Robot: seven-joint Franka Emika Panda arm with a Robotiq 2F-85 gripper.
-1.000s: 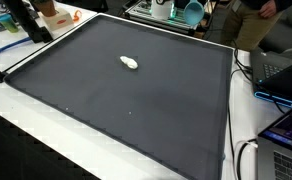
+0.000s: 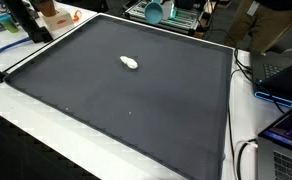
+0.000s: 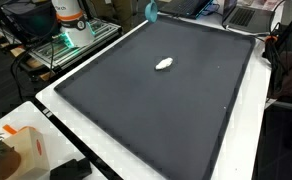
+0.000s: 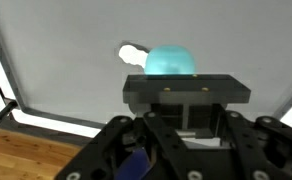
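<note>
A teal round object [image 4: 170, 60] shows just beyond the dark fingers of my gripper in the wrist view. My gripper is shut on it, though the contact itself is hidden. The same teal object [image 2: 154, 13] appears at the far edge of the dark board in exterior view 1, and the teal object [image 3: 151, 11] is near the top edge in exterior view 2. A small white object [image 2: 129, 62] lies alone on the board. In the wrist view this white object [image 4: 133, 54] is just left of the teal one, apparently lower down on the board.
The grey board [image 2: 136, 110] is otherwise bare, with wide free room. Laptops [image 2: 281, 75] and cables stand along its right side in exterior view 1. Boxes and bottles [image 2: 54, 15] crowd the far left corner. A robot base [image 3: 71, 22] with orange parts stands at left in exterior view 2.
In exterior view 1 the teal object has moved left along the far edge, with the arm. The white object has stayed in place.
</note>
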